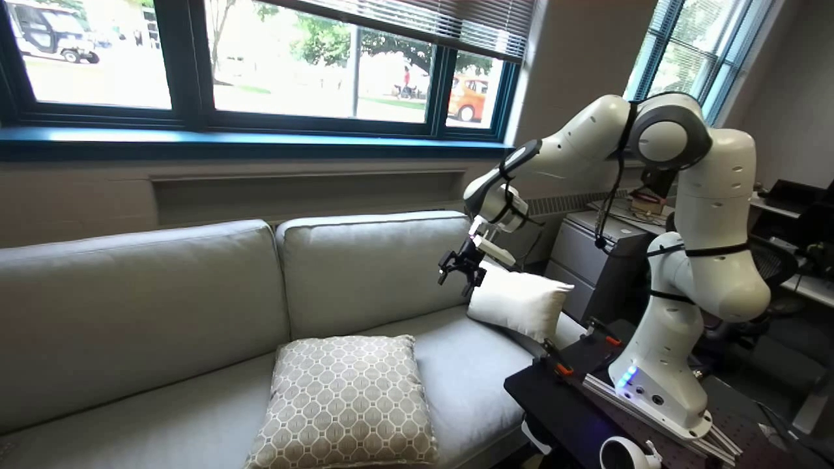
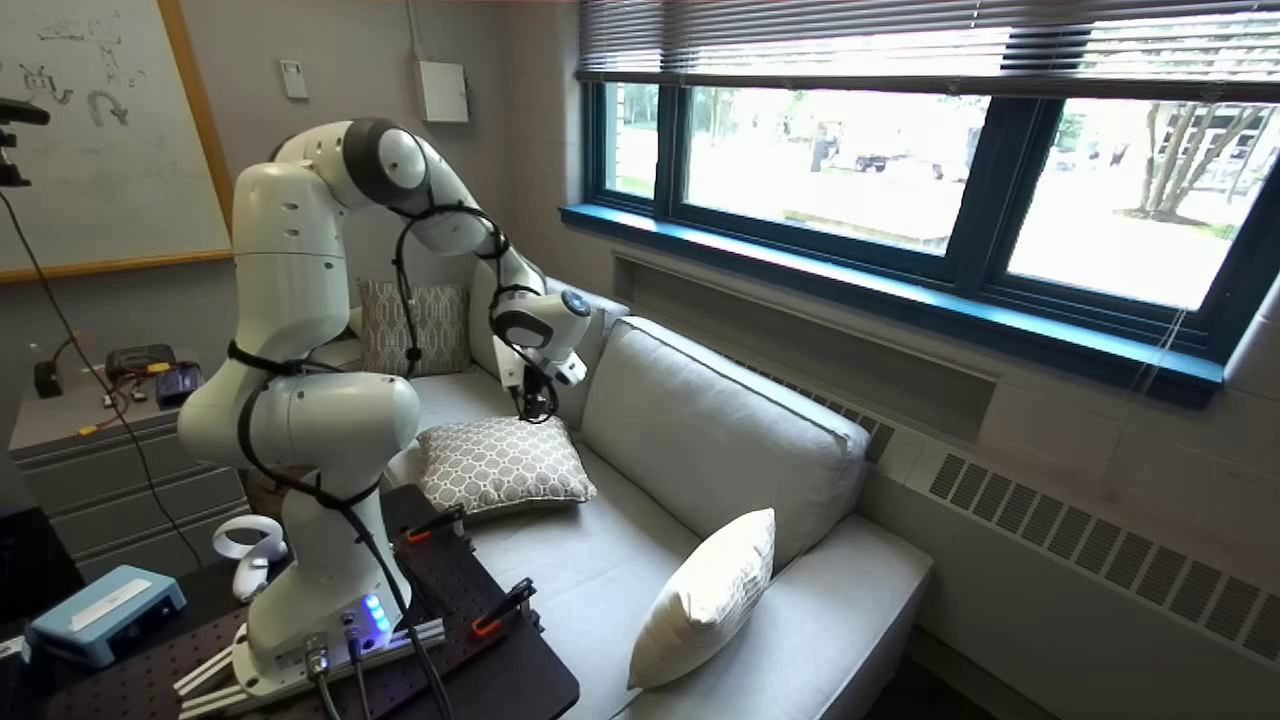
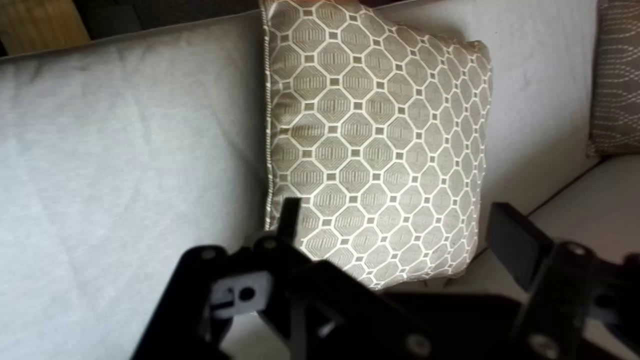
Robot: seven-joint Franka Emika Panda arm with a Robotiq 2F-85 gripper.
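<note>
My gripper (image 1: 455, 275) hangs in the air over the couch, its fingers open and empty. In the wrist view its black fingers (image 3: 520, 245) stand wide apart, with a patterned beige pillow (image 3: 378, 138) beyond them. That pillow lies flat on the couch seat, apart from the gripper in exterior view 1. A plain white pillow (image 2: 708, 600) leans at the couch end by the armrest. From exterior view 1, the arm's hand partly overlaps the white pillow (image 1: 517, 305). Another patterned pillow (image 2: 414, 328) rests at the far end of the couch in exterior view 2.
The grey couch (image 1: 156, 406) has tall back cushions (image 2: 732, 438) along the window wall. A dark table (image 1: 563, 406) with clamps carries my arm's base close to the seat. Bare seat lies between the beige and white pillows.
</note>
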